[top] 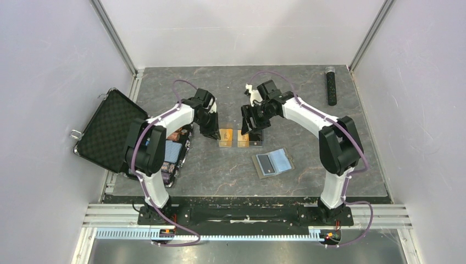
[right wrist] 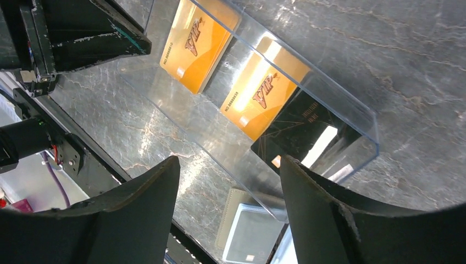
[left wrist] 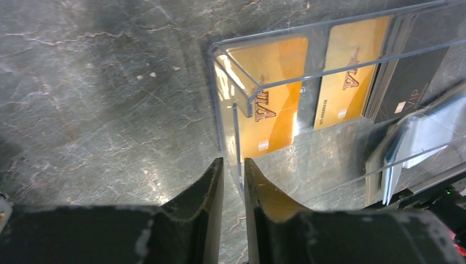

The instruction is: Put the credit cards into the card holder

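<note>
In a clear plastic box (left wrist: 324, 187) on the grey table lie orange cards (right wrist: 195, 44), another orange card (right wrist: 258, 88) and black cards (right wrist: 310, 129). My left gripper is at the box's left end, fingertips slightly apart, no card between them. My right gripper is over the box's right part, open with nothing visible between its fingers. A beige card holder (top: 291, 165) with a pale blue sleeve (top: 281, 159) lies open at the front right.
An open black case (top: 110, 132) with items in it fills the left side. A black microphone (top: 331, 88) lies at the back right. The back middle is bare.
</note>
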